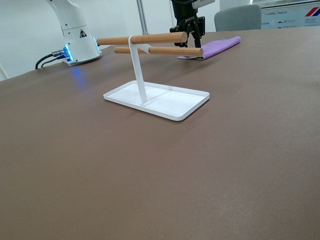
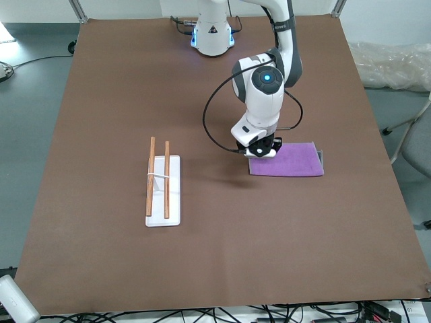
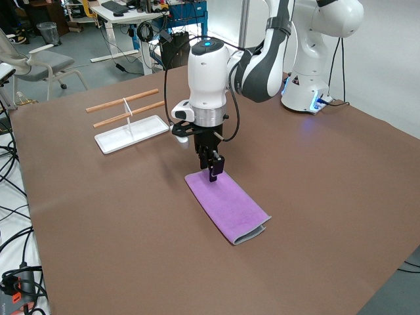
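A folded purple towel (image 2: 286, 163) (image 3: 226, 203) with grey edging lies flat on the brown table. The black gripper (image 3: 212, 174) points straight down at the towel's far end in the right view, its tips at or just above the cloth; whether it is open or shut is unclear. In the left view the wrist hides it. A white rack with two wooden bars (image 2: 167, 195) (image 1: 160, 100) (image 3: 131, 134) stands on the table apart from the towel, both bars empty.
The robot base (image 2: 212, 37) stands at the back of the table (image 2: 94, 256). The table's front and sides are clear. Cables and equipment lie beyond the front edge; a grey chair (image 2: 417, 141) is beside the table.
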